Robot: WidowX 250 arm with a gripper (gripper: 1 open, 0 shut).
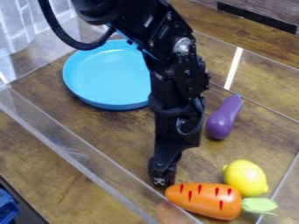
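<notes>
My black gripper [163,175] points down at the table, low beside the left end of an orange toy carrot [205,198]; whether it touches the carrot is hard to tell, and its fingers are partly hidden, dark against dark. A yellow lemon [246,177] lies just above the carrot's leafy end. A purple eggplant [225,119] lies to the right of my arm. A blue plate [93,74] sits at the back left, partly behind the arm.
A clear plastic edge [70,144] runs diagonally along the left and front of the wooden work area. A blue item [6,208] sits at the lower left outside it. Bare wood lies between plate and carrot.
</notes>
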